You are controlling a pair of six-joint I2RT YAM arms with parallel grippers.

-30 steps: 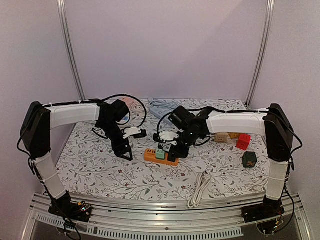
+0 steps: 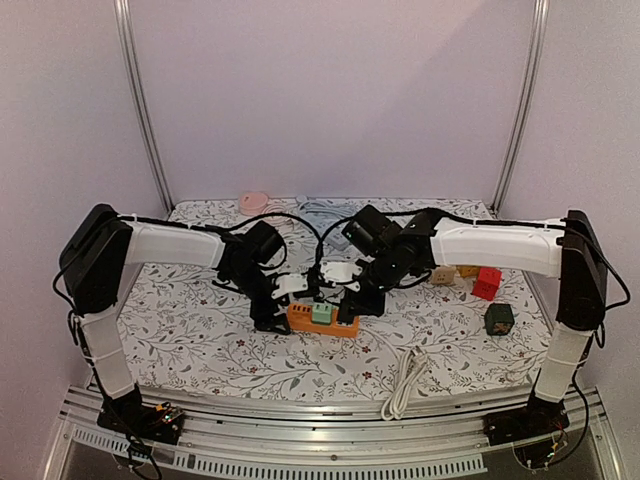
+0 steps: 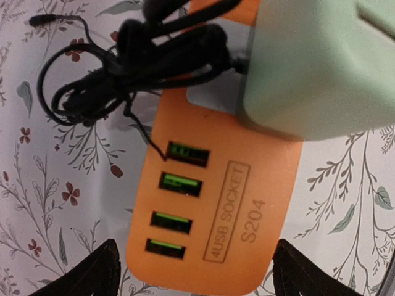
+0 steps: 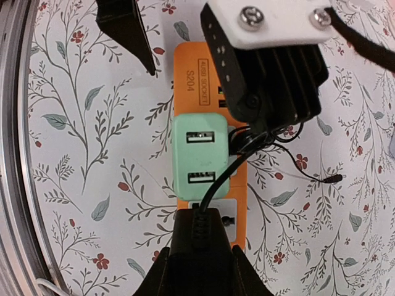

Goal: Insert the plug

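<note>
The orange power strip (image 2: 300, 316) lies on the patterned mat. Its USB end (image 3: 222, 203), marked "4USB SOCKET S204", fills the left wrist view. A mint two-port plug (image 4: 200, 157) sits across its middle, with black cable (image 3: 142, 68) bunched beside it. My left gripper is open, its fingers either side of the strip's USB end. My right gripper is shut over the strip's other end, by the grey socket area with a black cable running over it; what exactly it grips is hidden.
White coiled cable (image 2: 405, 380) lies front right. Red (image 2: 488, 283) and dark green (image 2: 499, 319) blocks stand at the right. Pink and blue items lie at the back. The front left is clear.
My left gripper has moved right and down from the left of the strip to its USB end. The right arm has shifted only slightly.
</note>
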